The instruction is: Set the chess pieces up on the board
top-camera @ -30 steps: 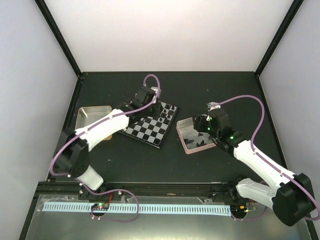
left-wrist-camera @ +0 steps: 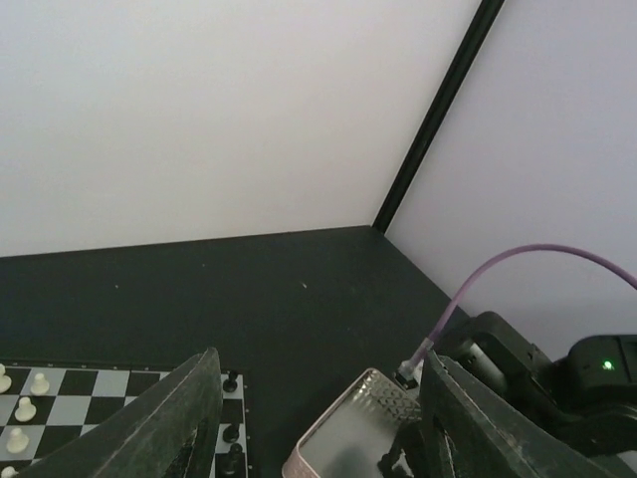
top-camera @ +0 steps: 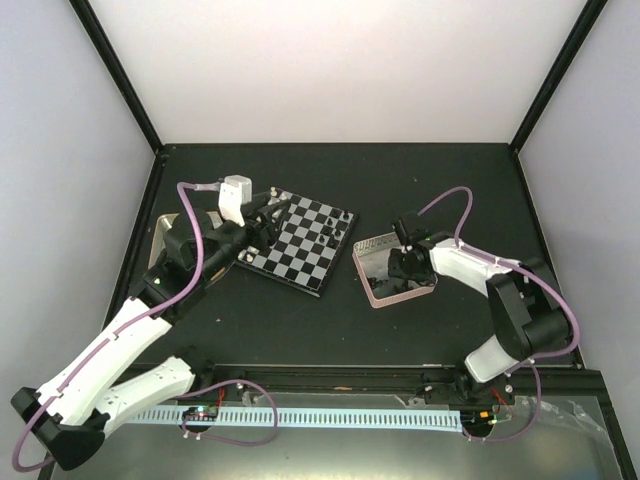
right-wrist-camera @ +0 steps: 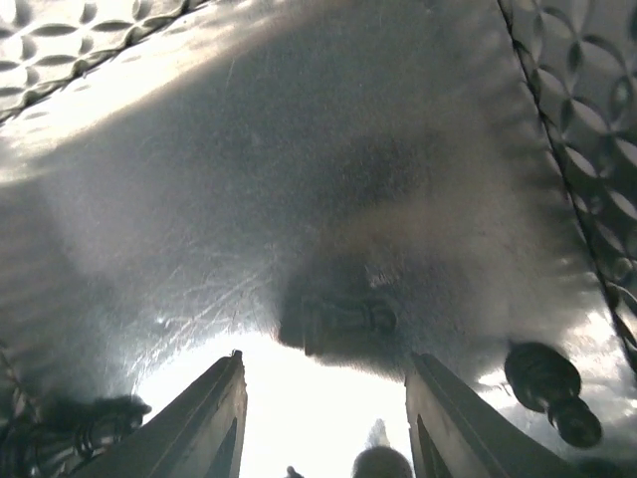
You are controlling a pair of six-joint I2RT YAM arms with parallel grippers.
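Note:
The chessboard holds white pieces along its left edge and black ones on the right. My left gripper is raised over the board's left side; in the left wrist view its fingers stand apart, open, with nothing seen between them. My right gripper is down in the pink-rimmed basket, open, above the bright metal floor. Black pieces lie around it at the lower right and lower left, and one is partly visible at bottom centre.
A second tray sits left of the board, mostly behind my left arm. The dark table is clear behind and in front of the board.
My left arm has swung left and toward the front, off the board's middle. My right arm has reoriented, its gripper now lower in the basket.

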